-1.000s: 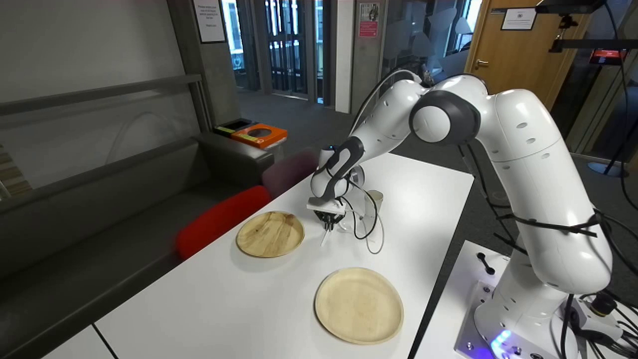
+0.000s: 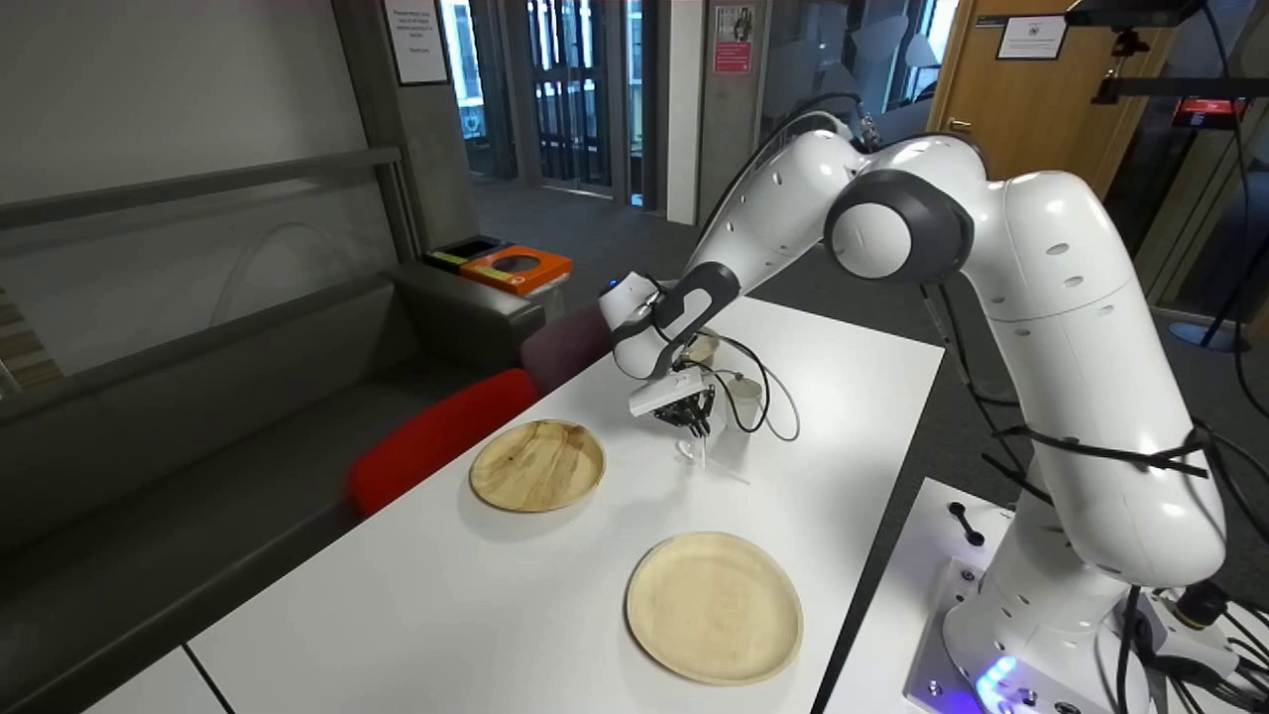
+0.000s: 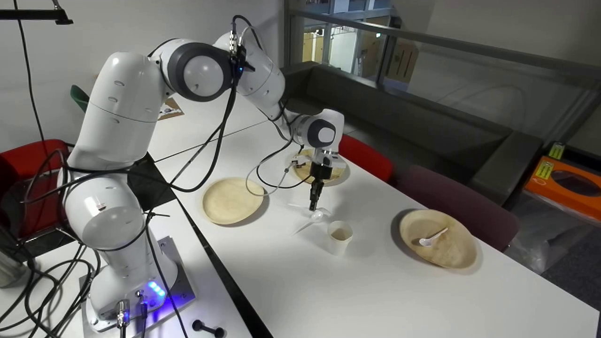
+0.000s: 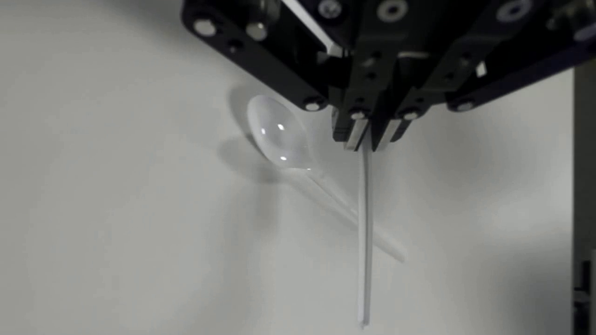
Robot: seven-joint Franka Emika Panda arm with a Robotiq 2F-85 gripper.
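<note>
My gripper is shut on a thin white plastic utensil (image 4: pixel 364 240), whose narrow handle sticks out past the fingertips. Its other end is hidden by the fingers in the wrist view. Under it, on the white table, lies a translucent plastic spoon (image 4: pixel 277 133), its handle crossing beneath the held one. In exterior view 2 the gripper (image 3: pixel 313 207) points down just above this spoon (image 3: pixel 316 216). A pale cup (image 3: pixel 339 239) stands upright close by. Beyond it, a round wooden plate (image 3: pixel 453 256) carries another small white spoon (image 3: pixel 432 237).
Two more wooden plates rest on the table: one near the sofa side (image 2: pixel 537 465) and an empty one at the front (image 2: pixel 714 609). Loose cables (image 3: pixel 270 188) hang from the arm near the tabletop. Chairs line the sofa side; the table's front left is clear.
In exterior view 1 the gripper has moved right, away from the sofa-side plate and toward the cup, with the white utensil in it. The plates have not moved.
</note>
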